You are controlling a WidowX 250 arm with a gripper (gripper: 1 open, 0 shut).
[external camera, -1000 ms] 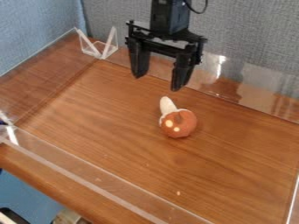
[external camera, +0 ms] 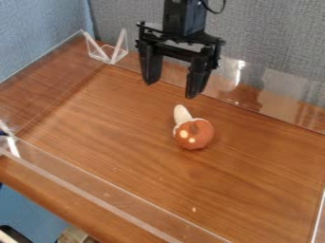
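Note:
My black gripper hangs open over the back of the wooden table, its two fingers wide apart with nothing between them. Below and a little to the right, on the tabletop, lies a small orange round object with pale spots and a white elongated part sticking up toward the back left, apparently a soft toy. The gripper is apart from it.
A clear plastic corner piece stands at the back left. Clear panels edge the wooden table. Grey and blue padded walls rise behind. The table's middle and right are otherwise clear.

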